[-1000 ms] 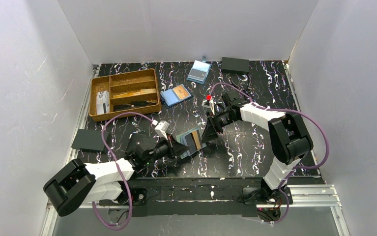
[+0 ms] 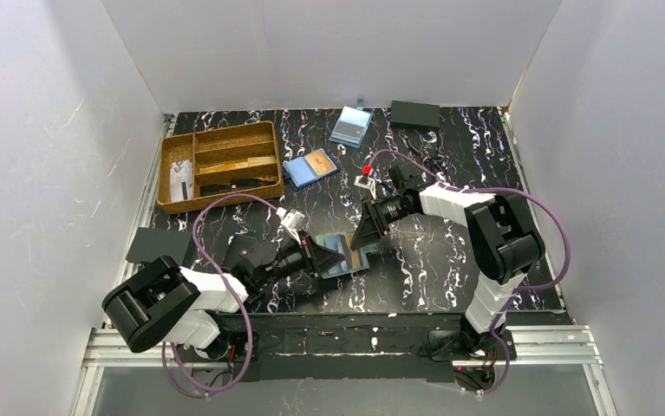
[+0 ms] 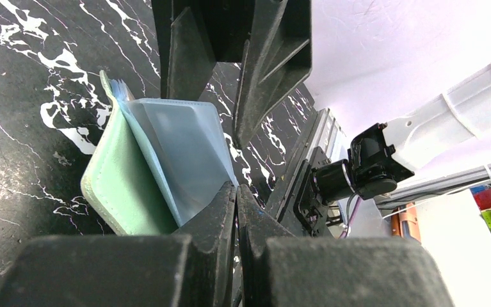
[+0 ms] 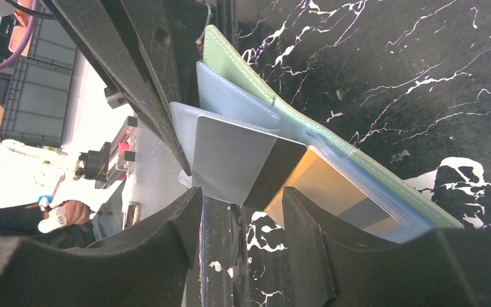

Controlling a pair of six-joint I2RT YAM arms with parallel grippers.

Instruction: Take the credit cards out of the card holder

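Note:
The card holder (image 2: 342, 264) lies between the grippers in the top view, open, with a green cover (image 3: 114, 179) and clear blue sleeves (image 3: 185, 153). A grey card with a dark stripe (image 4: 230, 153) and an orange card (image 4: 326, 185) sit in the sleeves. My left gripper is shut, its tips at the sleeve's edge in the left wrist view; I cannot tell whether anything thin is between them. My right gripper is open beside the cards, with nothing seen held between its fingers.
A wooden divided box (image 2: 220, 139) stands at the back left. Two other card holders (image 2: 309, 167) (image 2: 350, 126) lie behind the grippers. Dark slabs (image 2: 415, 113) (image 2: 157, 246) lie at the back right and left. The marble table is clear to the right.
My left gripper and arm have moved slightly right and forward, and the card holder has shifted a little with them. My right gripper has risen or shifted very slightly.

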